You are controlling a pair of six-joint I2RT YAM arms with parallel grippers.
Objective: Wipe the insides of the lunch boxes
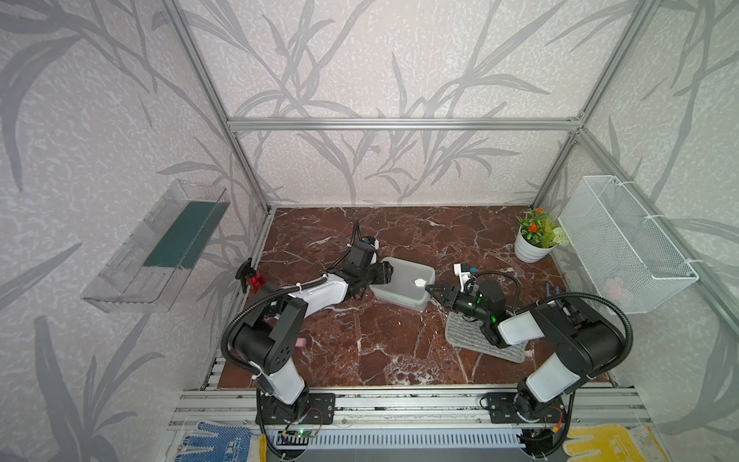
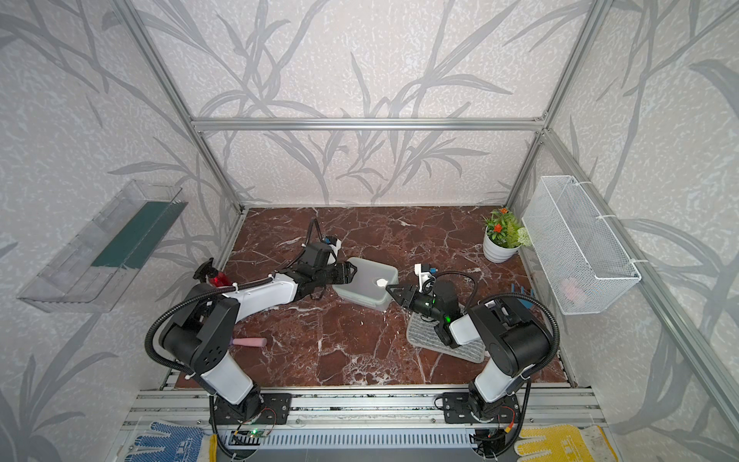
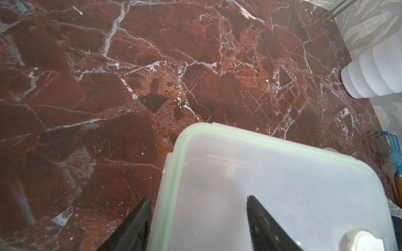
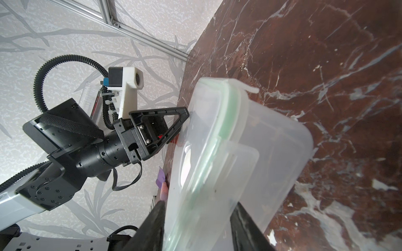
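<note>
A translucent lunch box with a pale green seal round its rim sits on the marble table between my grippers. From the left, my left gripper stands part open, its fingers either side of the box's left rim. On the opposite end, my right gripper is part open, with the box's edge and a clear side flap between its fingers. Whether the fingertips touch the plastic, I cannot tell. A small white round piece shows on the box's top face, towards its right end.
Below the right arm lies a grey ribbed mat. A potted plant stands at the back right, beside a white mesh basket. A pink-handled tool lies at left. The back and front middle are clear.
</note>
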